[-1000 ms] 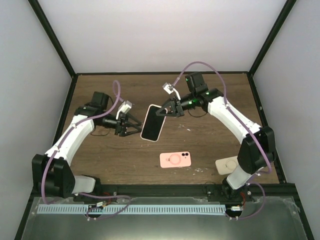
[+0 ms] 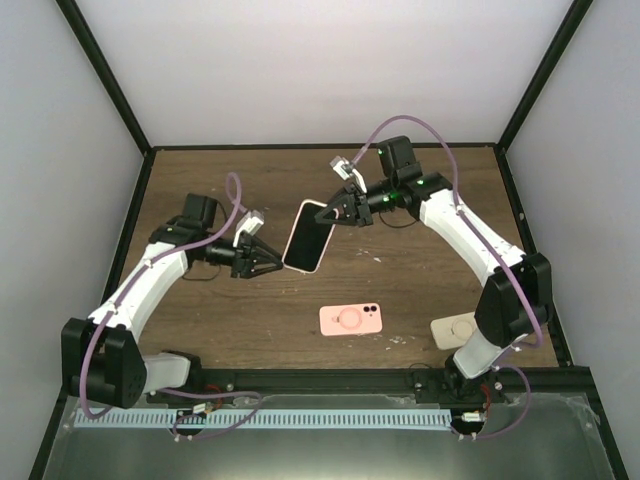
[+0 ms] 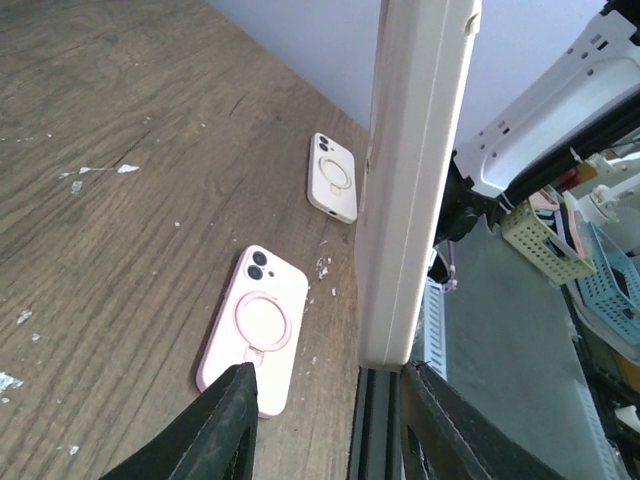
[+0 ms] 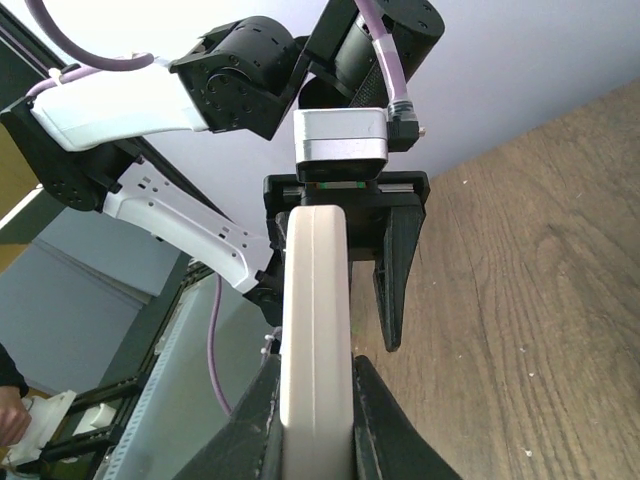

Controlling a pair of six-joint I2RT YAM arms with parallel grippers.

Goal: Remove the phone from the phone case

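Observation:
The phone [image 2: 308, 239], its dark screen facing up, sits in a pale pink case [image 2: 288, 263] held clear of the table. My right gripper [image 2: 325, 215] is shut on the case's upper right edge; in the right wrist view the case [image 4: 317, 330] stands edge-on between its fingers. At the lower left corner, my left gripper [image 2: 280, 264] is partly closed. In the left wrist view its fingers [image 3: 232, 410] stand apart, with the case's end [image 3: 385, 340] close to the right-hand fingertip. Whether they grip that corner I cannot tell.
Below the phone, a pink case with a ring [image 2: 350, 319] lies on the wooden table [image 2: 250, 330]. A cream case [image 2: 455, 330] lies at the front right, beside the right arm's base. The back of the table is clear.
My left gripper's fingers have come nearer each other at the case's lower left corner. The phone and my right gripper have shifted slightly right and toward the back.

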